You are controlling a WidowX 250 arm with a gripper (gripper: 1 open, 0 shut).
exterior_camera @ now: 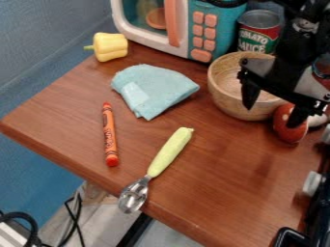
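My black gripper [273,101] hangs over the right side of the wooden bowl [227,89], its lower parts beside a toy mushroom with a red cap on the table right of the bowl. Whether the fingers are open or shut is hard to tell. A light blue cloth [154,89], an orange crayon [110,134] and a spoon with a pale yellow handle [168,154] lie on the table.
A toy microwave [175,24], a red can [257,34] and a yellow pepper [107,45] stand at the back. Black hardware [312,212] lines the right edge. The table's front middle [219,193] is clear.
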